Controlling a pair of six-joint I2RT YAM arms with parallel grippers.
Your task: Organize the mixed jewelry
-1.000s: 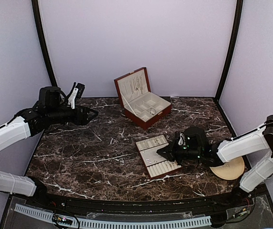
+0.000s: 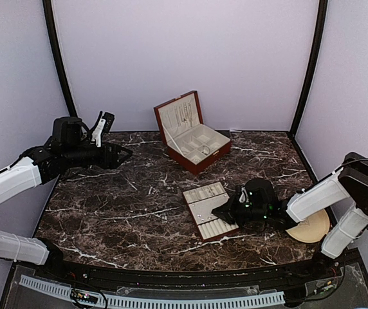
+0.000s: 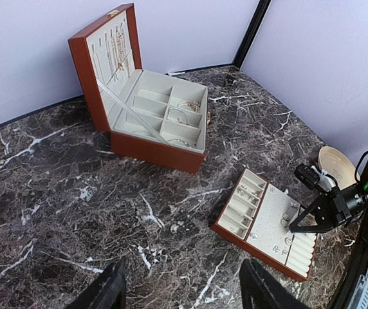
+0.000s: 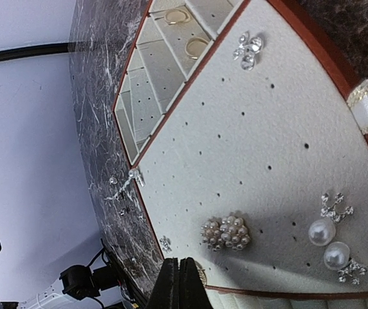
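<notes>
Over the tan-and-red jewelry tray (image 2: 200,210), my right gripper is shut, with nothing visible between its fingers. Its tips are low by the tray's flat panel; contact cannot be made out. A pearl-cluster earring pair (image 4: 226,233) lies just right of them, and a small gold piece (image 4: 201,273) is partly hidden behind. Pearl drop earrings (image 4: 329,241) and a clear flower-shaped stud (image 4: 248,50) are on the panel too. Rings (image 4: 197,47) sit in the tray's compartments. Far from the tray, my left gripper hangs open and empty above the left table.
Behind the tray stands an open red jewelry box (image 2: 200,153), with necklaces (image 3: 118,51) in its lid and bracelets (image 3: 177,114) in compartments. A round wooden plate (image 2: 311,228) lies under the right arm. Marble table (image 2: 116,219) is clear at left.
My right arm has come slightly lower and the gripper has shifted a little over the tray's panel. The left arm, box and tray have stayed put.
</notes>
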